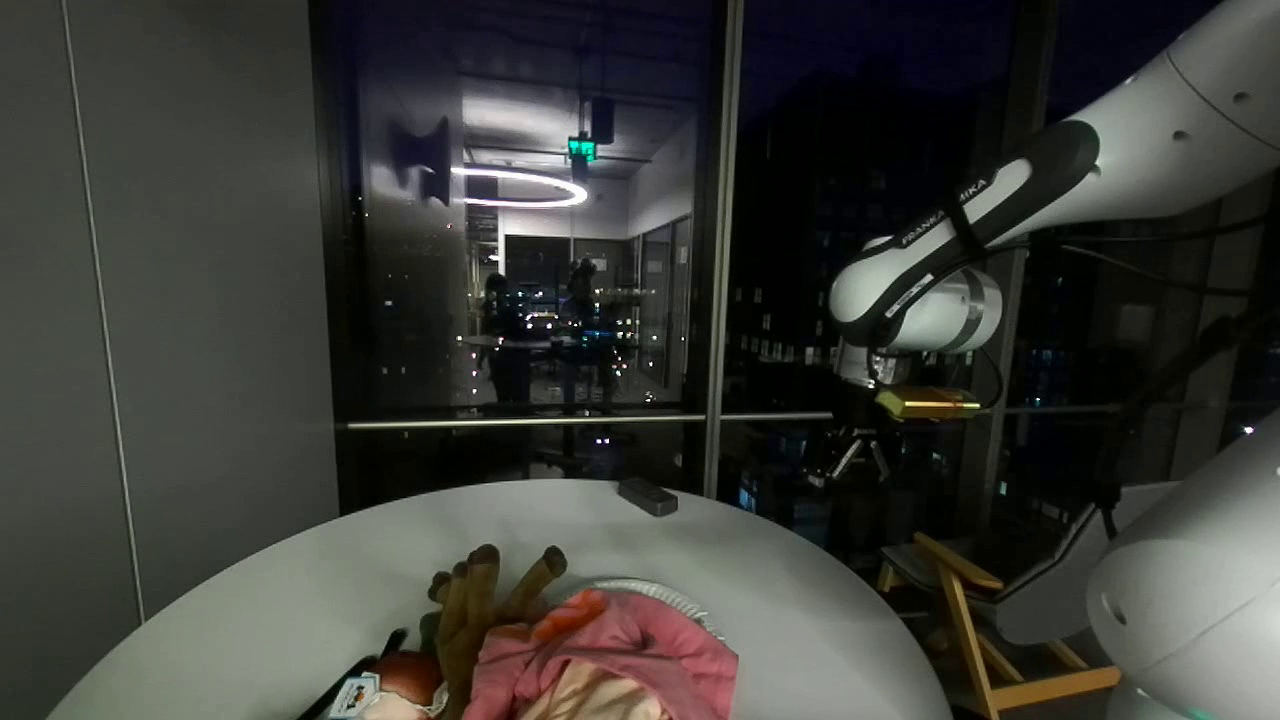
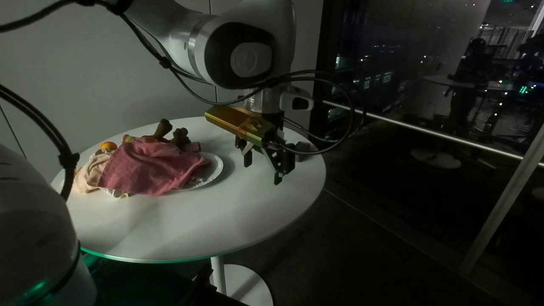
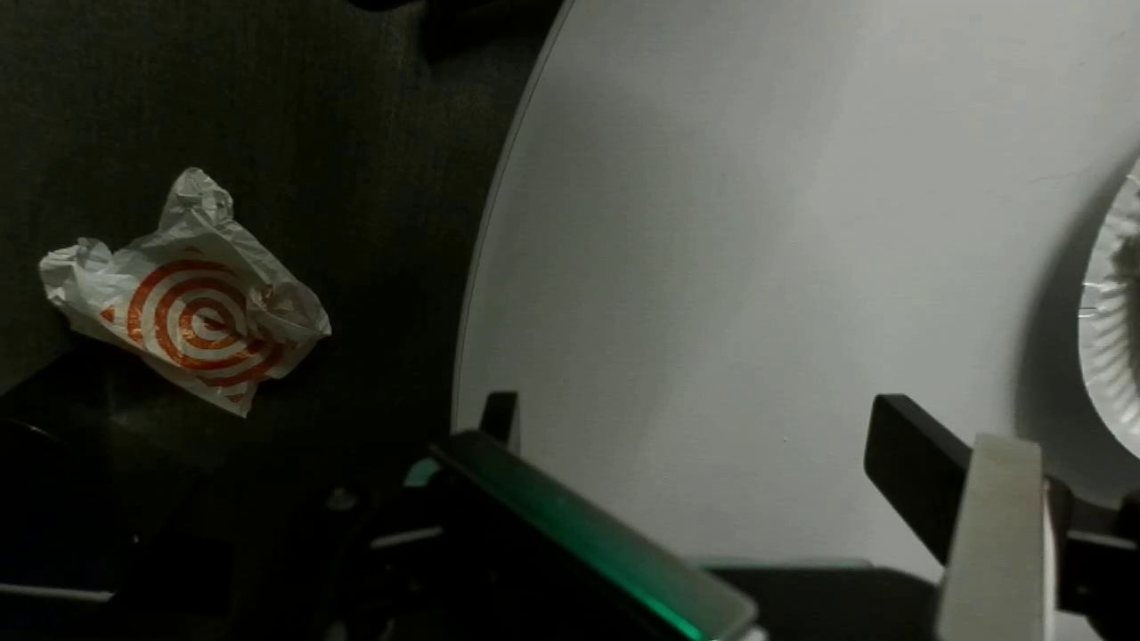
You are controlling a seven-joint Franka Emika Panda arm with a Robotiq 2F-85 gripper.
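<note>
My gripper [image 2: 262,172] stands open above the round white table [image 2: 204,224], its fingers empty. In the wrist view its two fingers [image 3: 994,534] are wide apart over bare tabletop. A pink cloth [image 2: 153,165] lies draped over a white paper plate [image 2: 213,171] and a pile of things, well to one side of the gripper. Brown plush limbs [image 1: 474,600] stick out from beside the cloth. Only a slice of the plate's ribbed rim [image 3: 1106,320] enters the wrist view. What lies under the cloth is hidden.
A dark box [image 1: 648,496] rests near the table's far edge. A red round item [image 1: 409,676] and a pale cloth [image 2: 91,172] lie by the pile. On the floor is a crumpled bag [image 3: 198,310] with red rings. A chair [image 1: 996,600] stands beside the table.
</note>
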